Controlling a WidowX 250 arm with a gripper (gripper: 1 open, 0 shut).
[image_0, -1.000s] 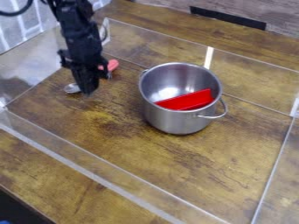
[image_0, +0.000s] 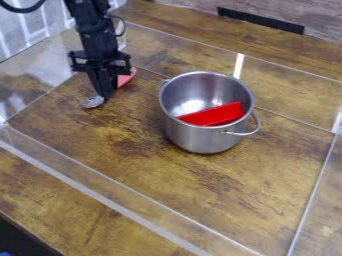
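My black gripper (image_0: 102, 82) hangs over the wooden table at the upper left, shut, with its fingertips low beside a small silver object (image_0: 94, 101) that looks like a spoon's head. A pink object (image_0: 126, 78) lies just to the right of the fingers, partly hidden by them. A steel pot (image_0: 201, 140) with side handles stands right of centre, holding a red block (image_0: 211, 112).
The table (image_0: 160, 200) is bare across the front and to the right. Pale transparent edging runs along its left side, and a pale strip lies behind the pot.
The gripper has moved only slightly, up or back, and sits in a slightly different pose over the small objects. The pot has stayed in place.
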